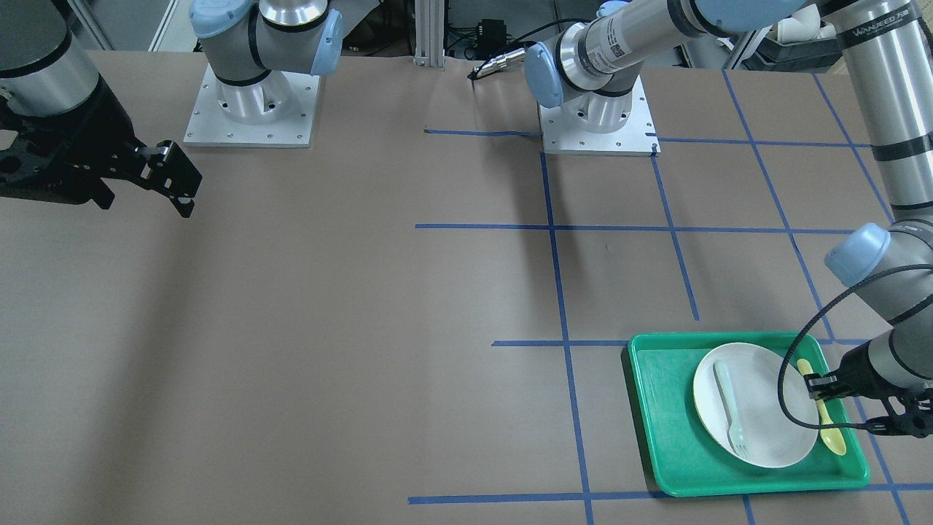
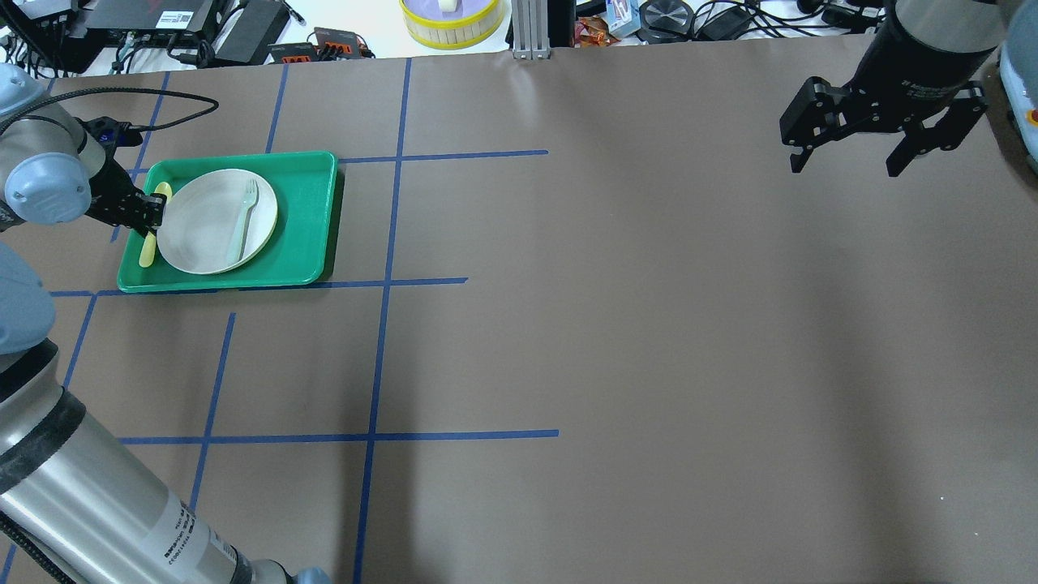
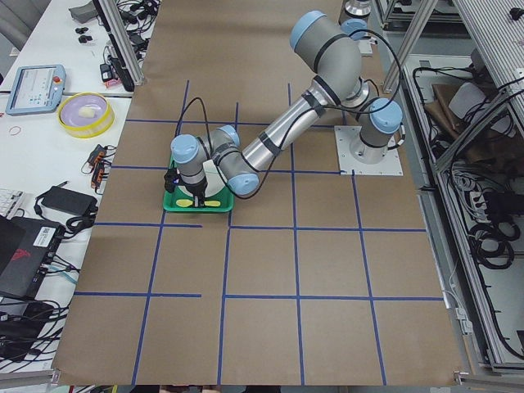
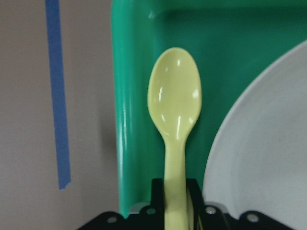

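Note:
A green tray [image 1: 665,437] holds a white plate [image 2: 199,229] with a pale fork [image 2: 244,219] lying on it. The yellow spoon [image 4: 173,96] lies inside the tray beside the plate, along its side wall. My gripper is over that side of the tray, its fingers either side of the spoon's handle in the left wrist view. Whether they are closed tightly on it is hard to tell.
Blue tape lines grid the table [image 1: 350,332]. A second black gripper [image 2: 881,117] hangs at the opposite side, and other arm bases stand at the back. The middle of the table is clear.

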